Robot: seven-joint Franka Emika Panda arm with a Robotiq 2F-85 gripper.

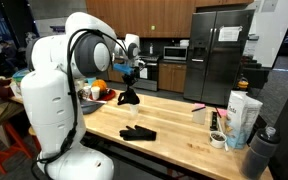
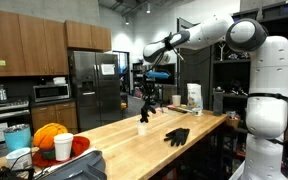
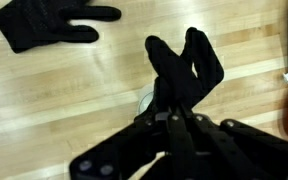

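A black glove hangs from my gripper, which is shut on its cloth. In exterior view 1 this glove is in the air just above a white cup on the wooden table. The wrist view shows only part of the cup's pale rim, the rest being hidden behind the held glove. A second black glove lies flat on the table, closer to the front edge; it appears at the upper left of the wrist view.
A red bowl with an orange item and a dark grey container stand at one end of the table. Toward the other end are a bag, a dark canister and a small bowl. The table's middle is mostly bare.
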